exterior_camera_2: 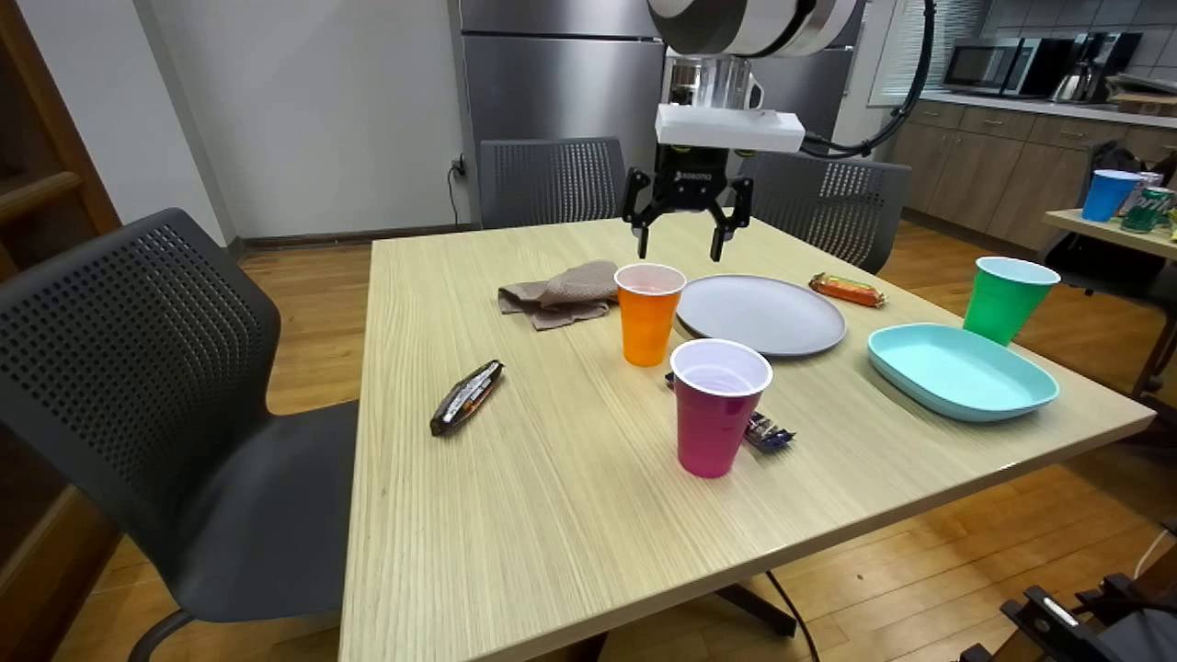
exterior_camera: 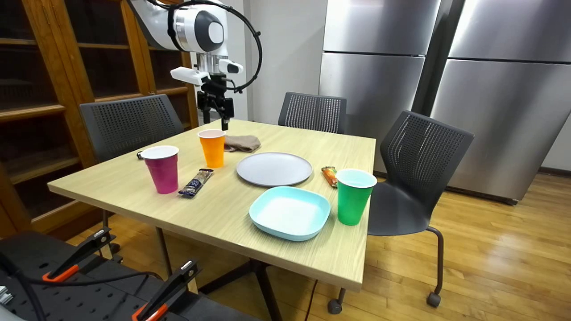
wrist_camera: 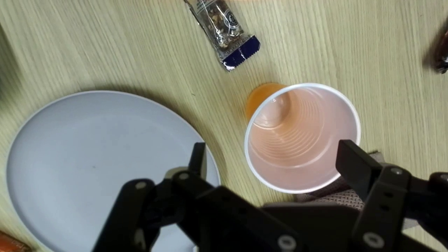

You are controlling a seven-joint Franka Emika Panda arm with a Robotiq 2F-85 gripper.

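My gripper [exterior_camera_2: 679, 252] stands open above the table, pointing down, with nothing held between its fingers. An orange cup [exterior_camera: 213, 150] is upright on the table close below it. In the wrist view the white-rimmed orange cup [wrist_camera: 303, 138] is empty, its mouth lying mostly ahead of the gap between my fingertips; the right finger [wrist_camera: 357, 161] overlaps its rim in the picture. The left finger [wrist_camera: 198, 159] appears over the edge of the grey plate [wrist_camera: 96, 142].
A brown cloth [exterior_camera_2: 568, 294] lies beside the orange cup. A magenta cup [exterior_camera_2: 719, 408], green cup [exterior_camera: 354, 198], turquoise tray [exterior_camera: 290, 213] and several wrapped bars, including a dark one [exterior_camera_2: 466, 397], sit around the table. Bare tabletop shows at the near left in exterior view 2.
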